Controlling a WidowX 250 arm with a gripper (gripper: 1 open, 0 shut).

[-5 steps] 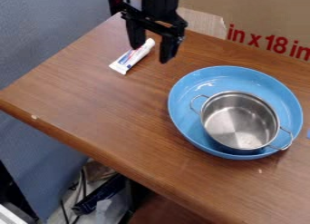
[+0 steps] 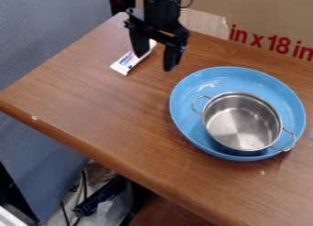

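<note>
My black gripper [image 2: 169, 54] hangs over the back of the wooden table, just right of a white tube [image 2: 127, 61] lying there, which it partly hides. Its fingers are open. On the right, a blue plate [image 2: 195, 84] holds a steel pot [image 2: 239, 121] with two side handles.
A cardboard box [image 2: 269, 19] stands behind the table. The left and front of the tabletop [image 2: 110, 120] are clear, with the table edge running along the lower left. Cables and odd items lie below it.
My gripper has moved slightly and now covers more of the white tube's upper end. The tube, plate and pot have not visibly moved.
</note>
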